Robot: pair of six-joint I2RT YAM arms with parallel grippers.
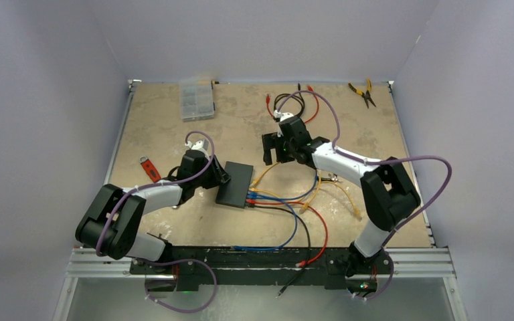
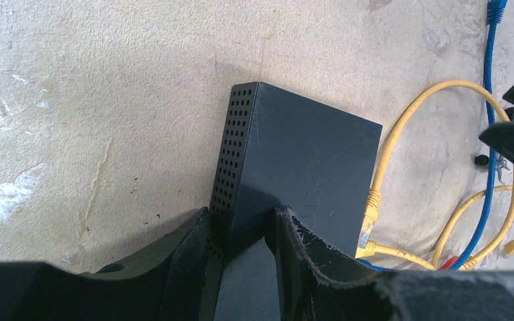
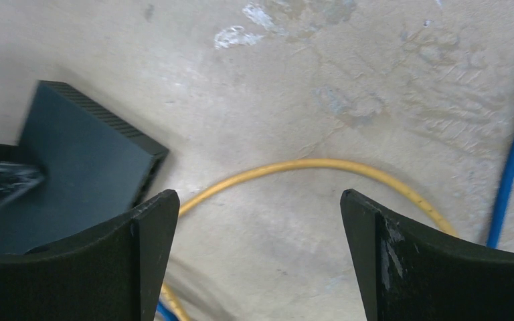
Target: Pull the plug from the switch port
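Note:
The black switch [image 1: 234, 184] [image 2: 308, 160] [image 3: 80, 167] lies mid-table, several yellow, blue, red and black cables plugged along its right side. My left gripper [image 1: 219, 174] is shut on the switch's left edge. My right gripper [image 1: 271, 150] hangs open above and right of the switch, with a yellow cable [image 2: 442, 90] [image 3: 301, 164] lying beneath between its fingers, not held. In the left wrist view a yellow plug [image 2: 368, 224] sits at the switch's right side.
A red tool [image 1: 150, 168] lies at the left, a clear parts box [image 1: 197, 101] at the back, coiled cables [image 1: 288, 101] and pliers [image 1: 363, 93] at the back right. Cables spread over the table right of the switch.

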